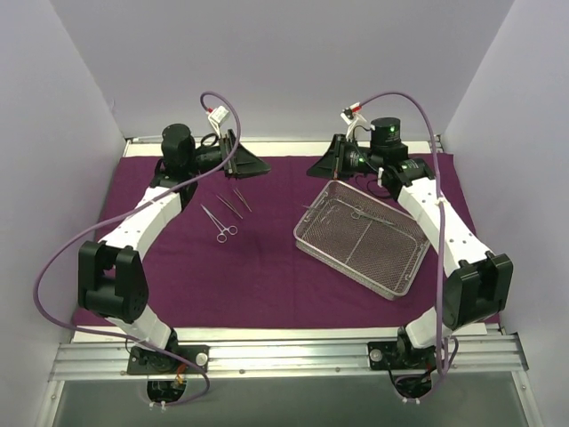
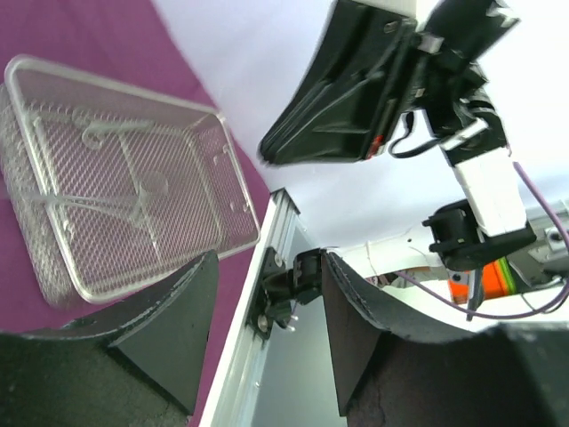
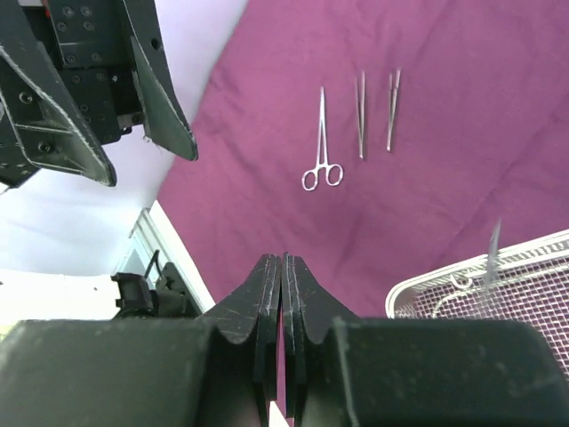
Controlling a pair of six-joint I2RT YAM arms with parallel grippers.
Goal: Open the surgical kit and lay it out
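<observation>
Over the tray's far left corner, my right gripper [image 1: 318,172] is shut, with nothing between its fingertips. Facing it, my left gripper is open and empty. Below the right gripper, apart from it, a blurred instrument [image 3: 493,249] shows at the rim of the wire mesh tray [image 1: 342,264]; its tip reaches past the left rim in the top view. Another long ringed instrument [image 1: 378,218] lies in the tray. On the purple cloth to the left rest a ringed clamp [image 3: 323,147] and two slim instruments, one [image 3: 361,116] beside the other [image 3: 393,107].
Purple cloth [image 1: 222,285] covers the table and is bare at the front left and between the laid-out instruments and the tray. Grey walls stand at the back and sides. Purple cables [image 1: 440,267] loop over both arms.
</observation>
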